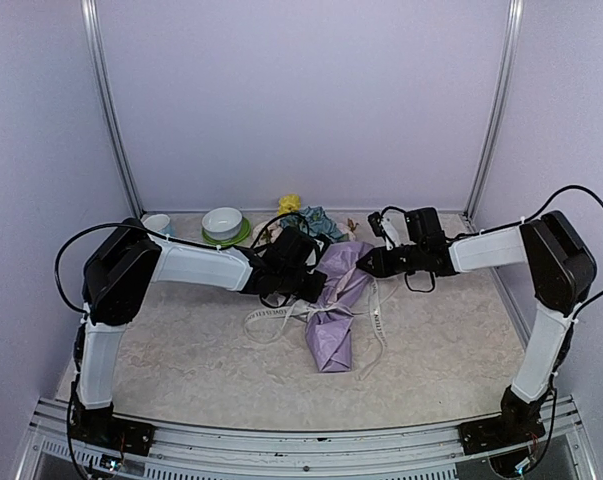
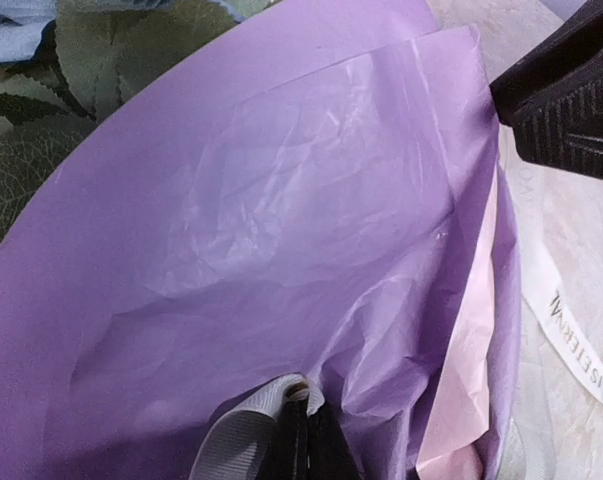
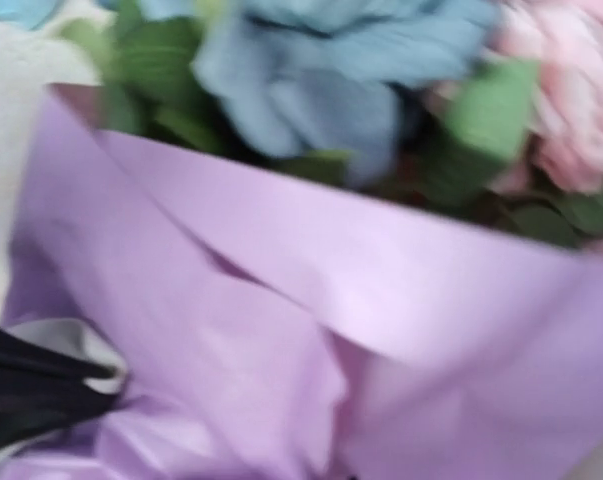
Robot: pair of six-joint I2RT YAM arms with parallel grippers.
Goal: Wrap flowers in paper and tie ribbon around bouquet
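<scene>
The bouquet lies in the middle of the table in purple wrapping paper (image 1: 333, 338), its blue flowers (image 3: 311, 70) and pink flowers (image 3: 566, 90) at the far end. A white lettered ribbon (image 1: 269, 314) crosses its narrow waist, with tails on both sides. Over the paper, my left gripper is shut with a curled bit of ribbon at its tips. At the paper's right edge my right gripper (image 1: 364, 264) looks shut on the wrapping paper; its own fingertips are almost wholly below the right wrist view. Whether the ribbon is knotted cannot be seen.
A white bowl (image 1: 222, 222) on a green plate (image 1: 243, 232) and a light-blue mug (image 1: 157, 224) stand at the back left, partly behind my left arm. The front of the table (image 1: 211, 375) is clear on both sides of the bouquet.
</scene>
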